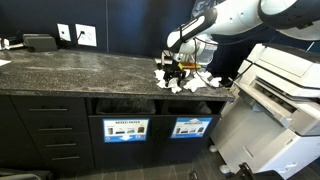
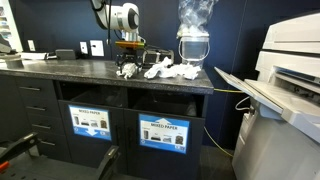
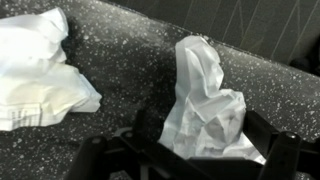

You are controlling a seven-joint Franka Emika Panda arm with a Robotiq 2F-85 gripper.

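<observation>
Pieces of crumpled white paper lie on the dark speckled counter (image 1: 80,78) near its right end. My gripper stands open in the wrist view, its fingers on either side of one upright-looking crumpled paper (image 3: 205,100). Whether the fingers touch that paper, I cannot tell. A second crumpled paper (image 3: 40,75) lies to the left, clear of the fingers. From the second exterior view, my gripper (image 2: 128,66) hangs low over the counter at the left of the paper pile (image 2: 172,70).
Below the counter are two open bins with mixed paper labels (image 2: 163,133). A white printer-like machine (image 1: 285,95) stands to the right. A clear bucket-like container (image 2: 194,45) is behind the papers. Bare counter stretches away to the left.
</observation>
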